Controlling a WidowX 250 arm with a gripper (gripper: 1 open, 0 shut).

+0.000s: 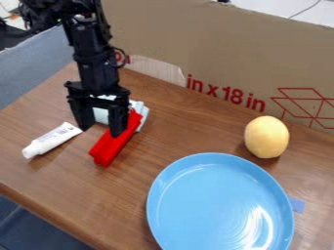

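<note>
The black gripper (pixel 101 115) is open and low over a red bar-shaped object (pixel 111 146) and a white, crumpled-looking object (pixel 139 113) behind it. Its fingers straddle the area at the red object's upper end; whether they touch it is hard to tell. To the left a white tube (pixel 51 139) lies on the wooden table (pixel 117 195). A yellow potato-like object (pixel 267 138) sits at the right, and a blue plate (pixel 220 205) lies at the front right.
A cardboard box wall (pixel 222 54) runs along the back. The middle of the table between the red object and the potato is clear. The table's edge is at the lower left, with grey padding (pixel 33 73) behind.
</note>
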